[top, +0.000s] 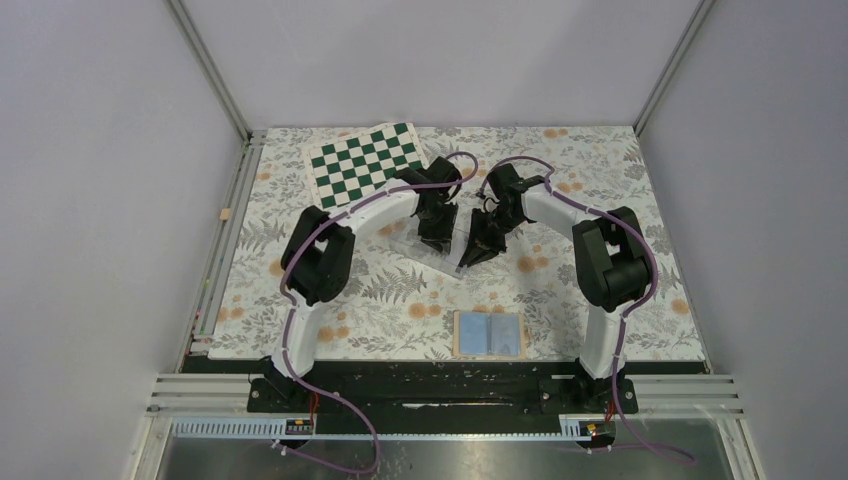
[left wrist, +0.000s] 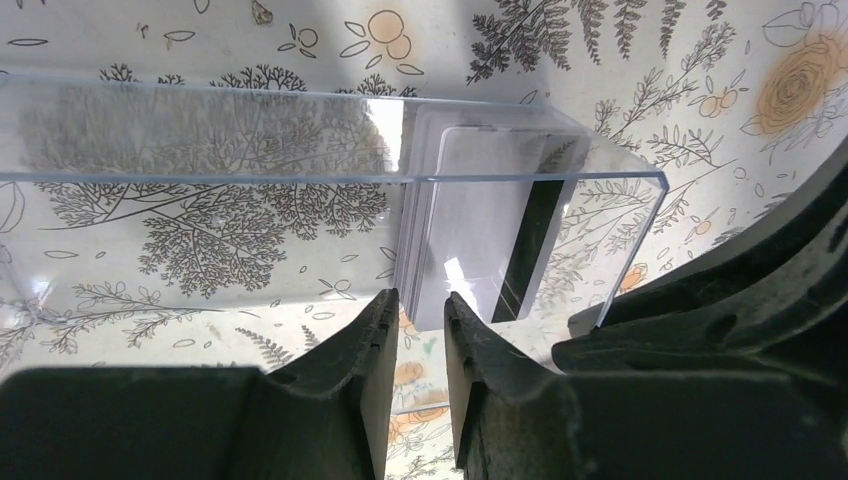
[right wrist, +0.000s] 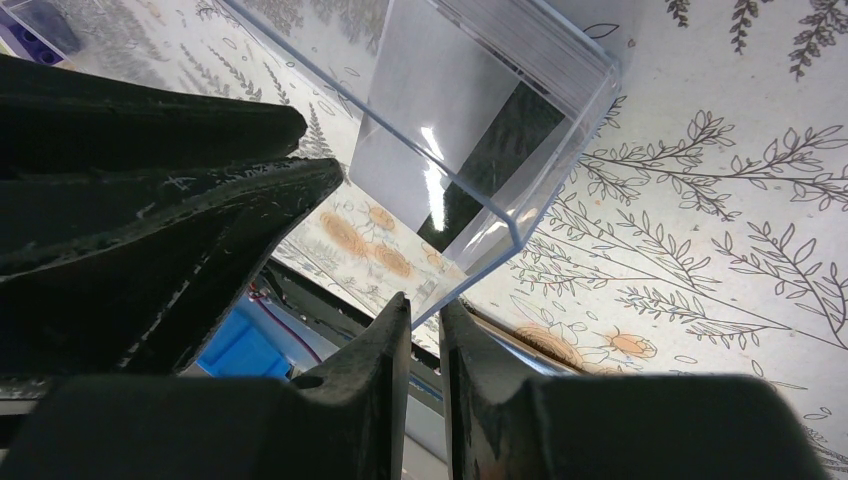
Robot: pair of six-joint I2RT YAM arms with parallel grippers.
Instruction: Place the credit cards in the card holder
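Observation:
A clear, open-topped box (left wrist: 230, 178) holds several thin white cards (left wrist: 470, 220), bunched near its right end and leaning. The front card has a black stripe. My left gripper is part open over the lower edge of the bunch, its fingertips either side of the cards' corner; whether they touch cannot be told. My right gripper is shut on a corner of the box wall. An opened holder with pale blue pockets (top: 475, 334), likely the card holder, lies at the table's front edge.
A green and white checkered board (top: 365, 163) lies at the back left, near my left arm. Both hands are close together over the box, the right one's dark body close beside the cards. Free table lies on the right and front left.

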